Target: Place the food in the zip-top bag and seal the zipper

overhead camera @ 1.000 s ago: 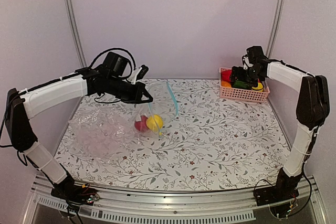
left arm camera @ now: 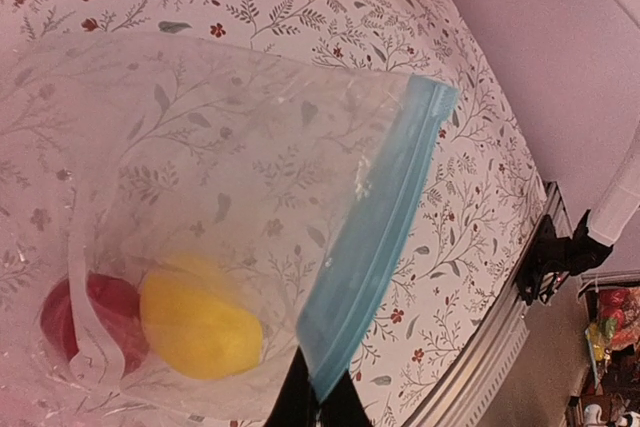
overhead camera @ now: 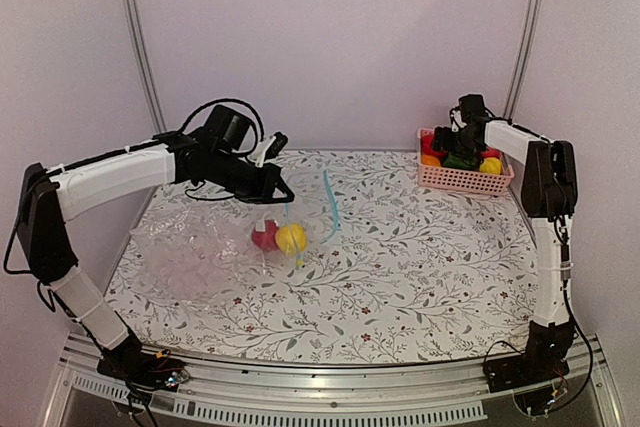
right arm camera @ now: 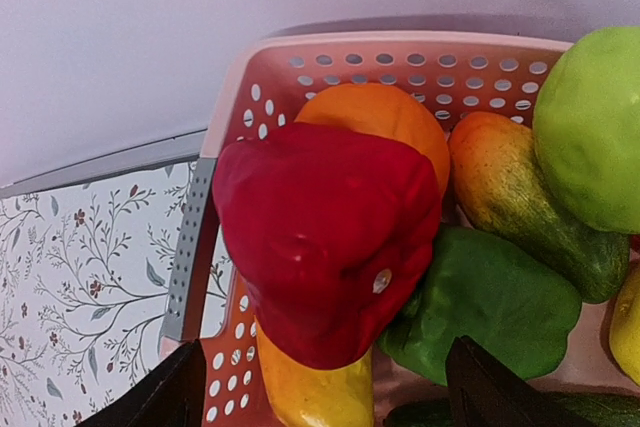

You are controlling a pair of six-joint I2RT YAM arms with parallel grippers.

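Observation:
The clear zip top bag (left arm camera: pixel 230 167) holds a red fruit (left arm camera: pixel 70 312) and a yellow fruit (left arm camera: pixel 200 322). My left gripper is shut on the bag's blue zipper edge (left arm camera: pixel 370 237), lifting that side. At the back right, my right gripper is apart-fingered over the pink basket (right arm camera: pixel 250 67), around the lower part of a red pepper (right arm camera: pixel 320 227), not visibly closed on it. The basket also holds orange, green and yellow food, including a green pepper (right arm camera: pixel 480 307).
The floral table (overhead camera: pixel 400 277) is clear in the middle and front right. Loose clear plastic of the bag spreads over its left part. Walls bound the back and sides.
My right arm has shifted a little left over the basket. The left gripper and bag have moved slightly, with the fruits a little to the left in the top view.

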